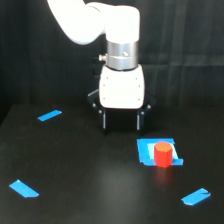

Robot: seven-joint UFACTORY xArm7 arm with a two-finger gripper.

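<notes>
A red, round-topped block [163, 156] stands at the right on a blue taped square [144, 148] with a whitish patch inside it. My white arm [121, 88] reaches in from the top, its gripper [121, 121] pointing down to the left of the red block and farther back. Its two dark fingers are apart, with nothing visible between them, so it is open. The fingers are hard to make out against the black background.
Strips of blue tape lie on the black table: one at back left [50, 115], one at front left [24, 188] and one at front right [196, 197]. The middle and front of the table are otherwise clear. A dark curtain [190, 50] hangs behind.
</notes>
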